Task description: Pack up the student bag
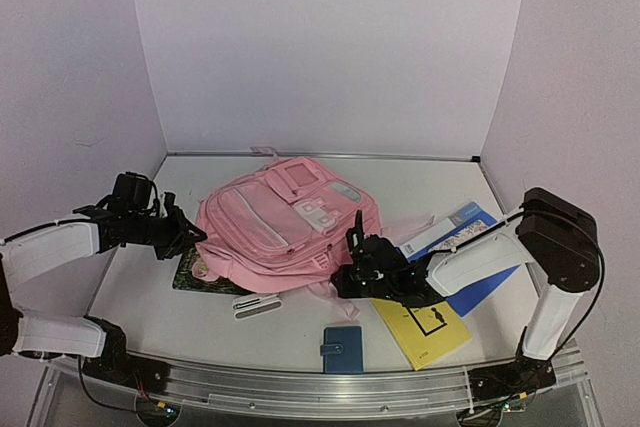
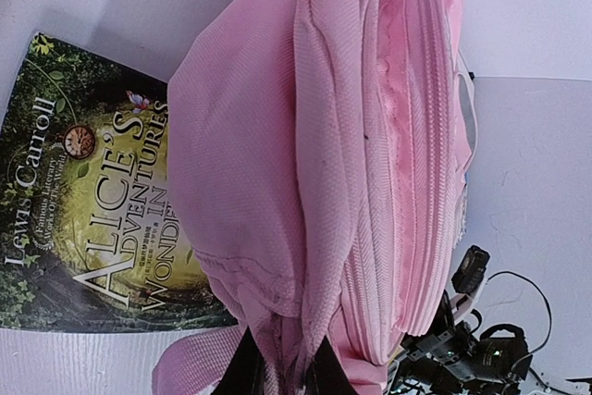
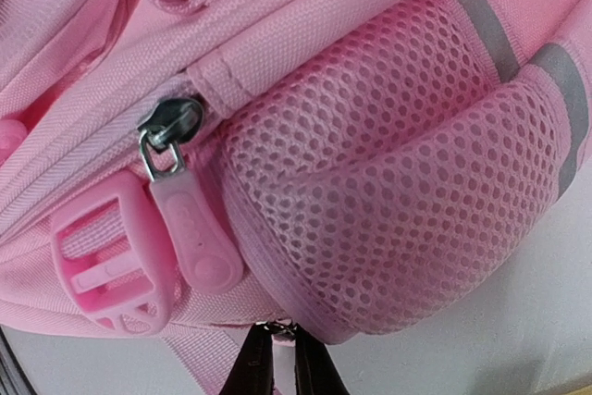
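The pink student bag (image 1: pixel 290 212) lies on its back, front pockets up, across the middle of the table in the top view. At its left end, my left gripper is shut on a bunched fold of the bag's fabric. My right gripper is at the bag's near right edge, beside the mesh side pocket (image 3: pixel 388 182). Its fingers are close together, with a small metal and pink zipper pull (image 3: pixel 280 329) between the tips. Another zipper pull (image 3: pixel 194 228) hangs free above, beside a pink buckle (image 3: pixel 116 252).
An Alice's Adventures book (image 2: pixel 102 201) lies partly under the bag's left end. A white stapler-like item (image 1: pixel 257 305) and a blue notebook (image 1: pixel 342 349) lie in front. Right of the bag are a yellow book (image 1: pixel 420 337) and a blue book (image 1: pixel 480 292), partly behind my right arm.
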